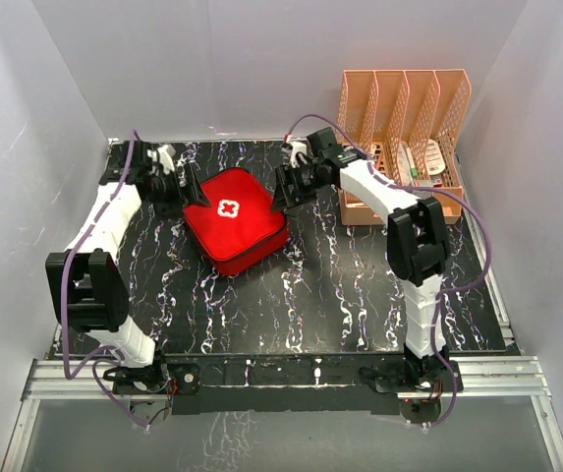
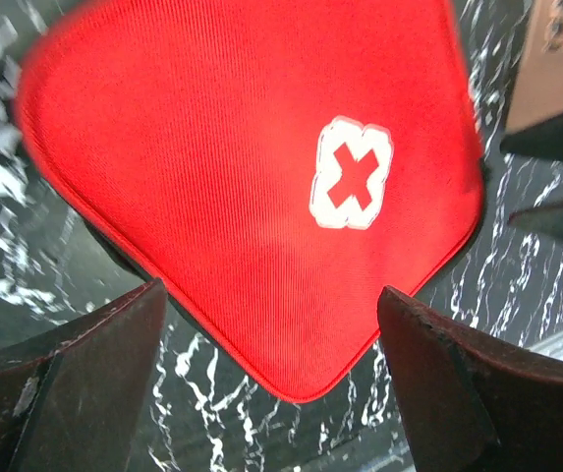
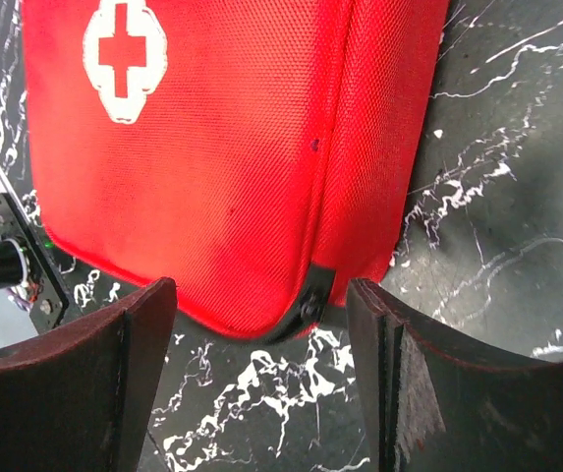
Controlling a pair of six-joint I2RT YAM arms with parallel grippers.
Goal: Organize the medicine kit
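A red fabric case [image 1: 242,226] with a white-bordered cross lies tilted in the table's middle-left, its lid down. My left gripper [image 1: 178,192] is open over the case's left corner; the left wrist view shows the lid [image 2: 222,177] between and beyond its spread fingers. My right gripper [image 1: 296,192] is open at the case's right corner; in the right wrist view the side band and a small black tab [image 3: 310,295] sit between its fingertips, not clasped.
A peach divided organizer [image 1: 404,108] holding boxes and small items stands at the back right, partly behind the right arm. The front and right of the black marble-patterned table [image 1: 350,305] are otherwise clear.
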